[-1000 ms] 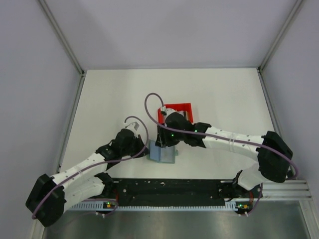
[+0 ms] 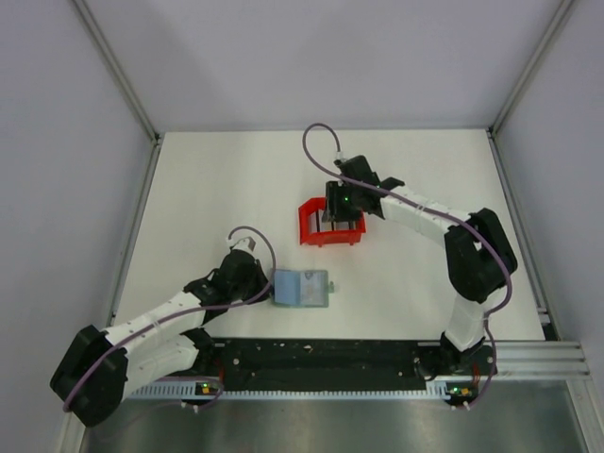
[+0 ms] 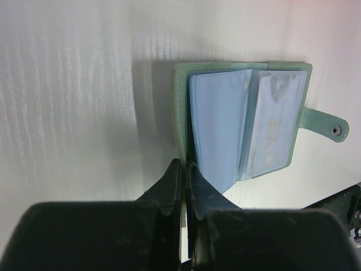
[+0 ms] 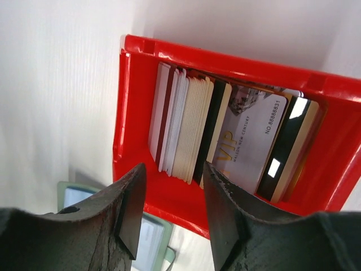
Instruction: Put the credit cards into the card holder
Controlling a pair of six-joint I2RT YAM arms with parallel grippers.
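Note:
The open green card holder (image 2: 315,288) lies on the table, with clear and bluish sleeves showing. In the left wrist view, the left cover edge of the card holder (image 3: 179,107) runs down between the fingers of my left gripper, which is shut on it. A red box (image 2: 305,225) at the middle of the table holds several credit cards (image 4: 192,121) standing in a row: white, cream, dark, and a grey VIP one. Over its near side is my right gripper, its fingers apart and nothing between them.
The holder's snap strap (image 3: 324,123) sticks out to the right. The box lies just beyond the holder, with high red walls (image 4: 248,68) around the cards. Table areas (image 2: 226,179) left and right of the box are clear.
My right arm has swung from above the card holder up and away to the red box. My left gripper has shifted slightly left, and the card holder moved slightly left with it.

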